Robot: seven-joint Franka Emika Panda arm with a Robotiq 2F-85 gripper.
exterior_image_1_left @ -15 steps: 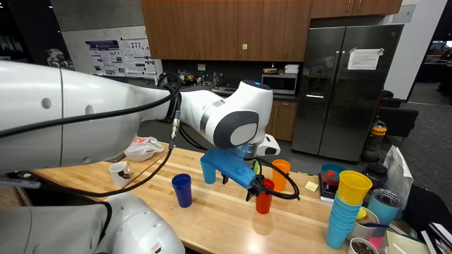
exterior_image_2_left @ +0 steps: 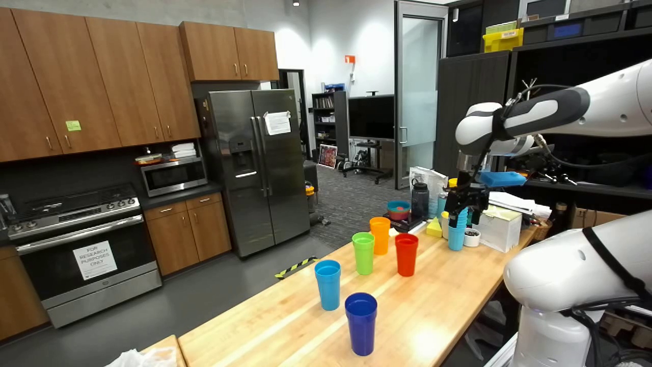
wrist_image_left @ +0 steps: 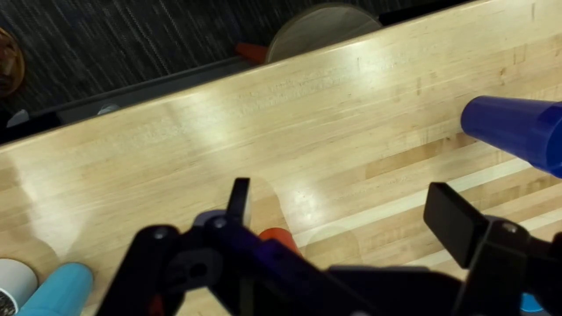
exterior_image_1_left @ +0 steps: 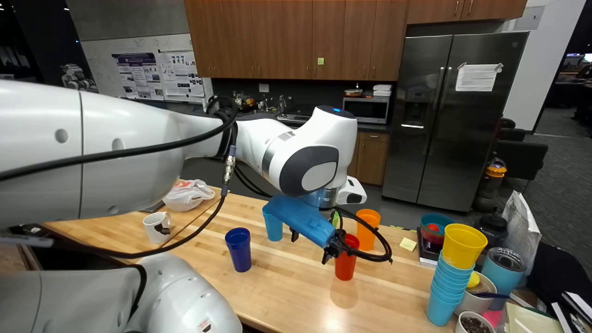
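My gripper (exterior_image_1_left: 311, 247) hangs above the wooden table. In the wrist view its two fingers (wrist_image_left: 454, 224) are wide apart with bare tabletop between them, so it is open and empty. Standing upright are a dark blue cup (exterior_image_2_left: 361, 327), a light blue cup (exterior_image_2_left: 328, 286), a green cup (exterior_image_2_left: 363, 254), an orange cup (exterior_image_2_left: 380, 236) and a red cup (exterior_image_2_left: 406, 256). The red cup (exterior_image_1_left: 346, 265) appears just right of the gripper in exterior view 1, which largely hides the green one. A yellow cup (exterior_image_1_left: 465, 246) tops a stack of light blue cups (exterior_image_1_left: 447, 291).
Crowding the table's right end are a teal bowl (exterior_image_1_left: 435, 225), a dark bottle (exterior_image_1_left: 492, 228), a tumbler (exterior_image_1_left: 503, 272) and a small pot (exterior_image_1_left: 473, 323). A white mug (exterior_image_1_left: 158, 227) and plastic bag (exterior_image_1_left: 187, 194) sit at the left. The front middle of the table (exterior_image_1_left: 288, 297) is clear.
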